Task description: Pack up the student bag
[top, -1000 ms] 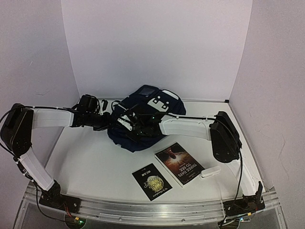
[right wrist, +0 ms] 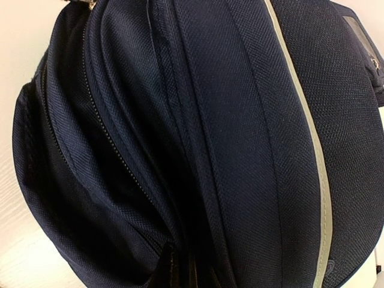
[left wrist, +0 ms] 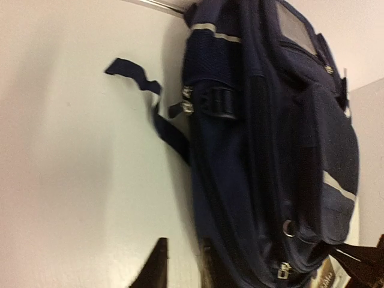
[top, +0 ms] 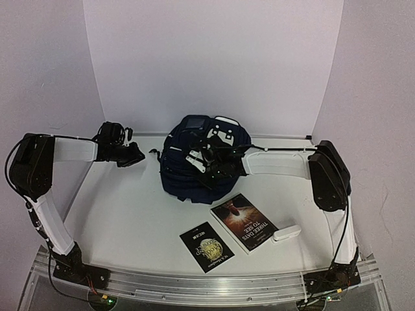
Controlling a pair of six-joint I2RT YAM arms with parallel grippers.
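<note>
The navy backpack (top: pixel 185 175) lies on the back middle of the table, zippers and folds showing in both wrist views. My left gripper (top: pixel 136 155) is left of the bag, apart from it; its blurred fingertips show at the bottom of the left wrist view with nothing visible between them. My right gripper (top: pixel 204 165) is over the bag's middle, its fingertips down in the fabric (right wrist: pixel 240 150), so their state is unclear. In front lie a black book (top: pixel 201 240), a larger THREE DAYS TO SEE book (top: pixel 240 217) and a white case (top: pixel 286 233).
Bare table (top: pixel 117 214) is clear at the front left and along the right side. Walls close in the back and both sides. A loose strap (left wrist: pixel 168 133) trails from the bag's left side.
The right arm and the backpack have shifted right, the bag's left edge with them. My left gripper has moved slightly back and left, away from the bag. The books stay put.
</note>
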